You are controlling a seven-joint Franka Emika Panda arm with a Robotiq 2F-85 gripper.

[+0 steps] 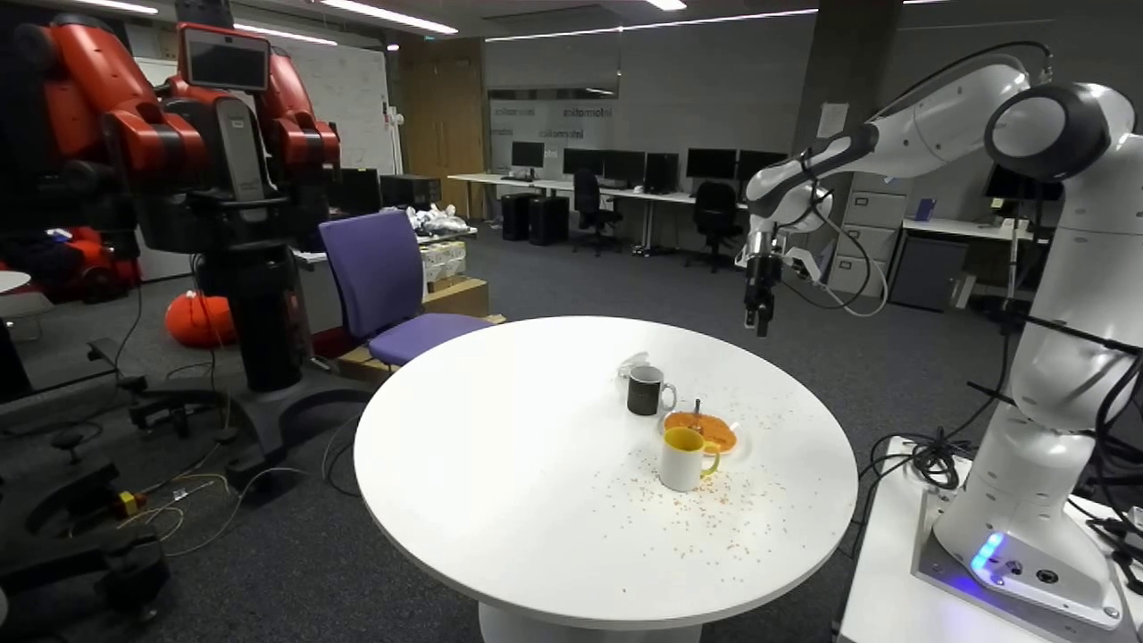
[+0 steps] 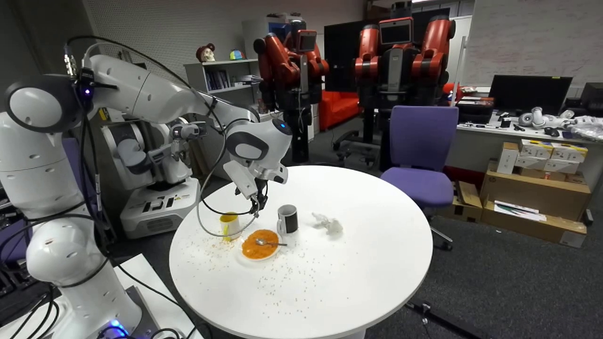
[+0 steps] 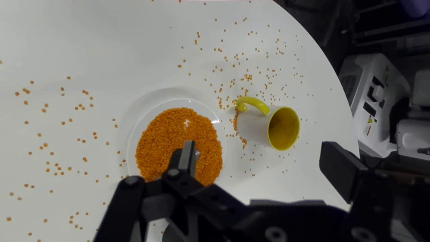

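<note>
My gripper [image 1: 758,315] hangs above the table's level with nothing in it; in the wrist view its dark fingers [image 3: 337,168] stand wide apart, so it is open. Below it, a white mug with a yellow inside and handle [image 3: 254,125] stands on the table beside a white plate [image 3: 135,139] of orange grains [image 3: 161,133]. A spoon [image 2: 261,242] rests in the grains, mostly hidden behind a finger in the wrist view. Close to the plate stands a dark grey mug with a white handle [image 2: 289,219]. All these things are clear of the gripper.
Crumpled clear plastic [image 2: 329,224] lies near the dark mug. Loose grains are scattered around the plate and white mug. Much of the round white table [image 1: 504,450] is bare. A purple chair [image 1: 375,273] stands beyond its edge.
</note>
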